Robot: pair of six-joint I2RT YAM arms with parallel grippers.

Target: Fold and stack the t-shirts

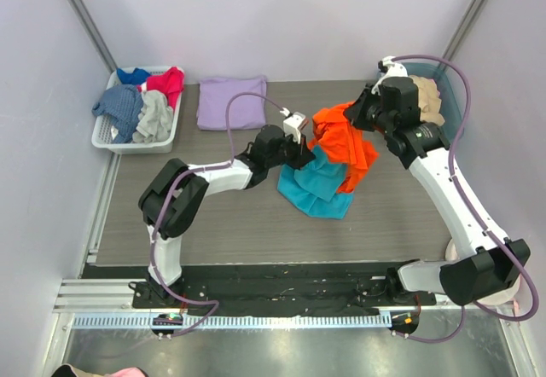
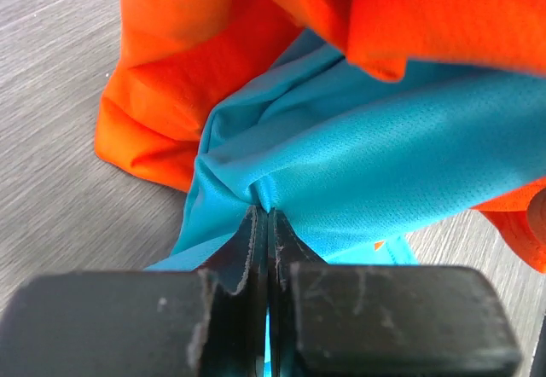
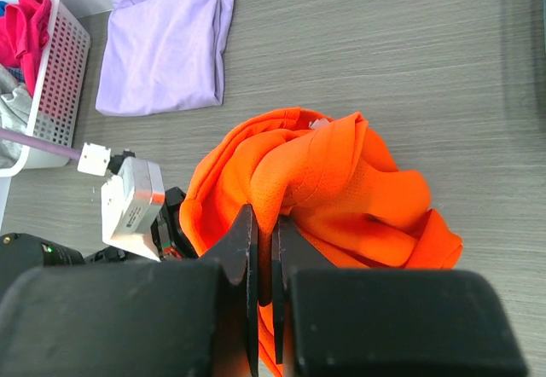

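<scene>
An orange shirt [image 1: 335, 138] hangs in crumpled folds from my right gripper, which is shut on a bunched ridge of it. Under and beside it a teal shirt [image 1: 313, 191] lies spread on the table, partly covered by the orange cloth. My left gripper is shut at the teal shirt's upper left part, and in the left wrist view a small pleat of teal cloth runs into its fingertips. A folded lavender shirt [image 1: 232, 104] lies flat at the back of the table.
A white basket [image 1: 174, 124] with several garments stands at the back left. Behind the right arm, a blue-grey bin [image 1: 450, 104] holds beige cloth. The table's front left [image 1: 205, 236] is bare.
</scene>
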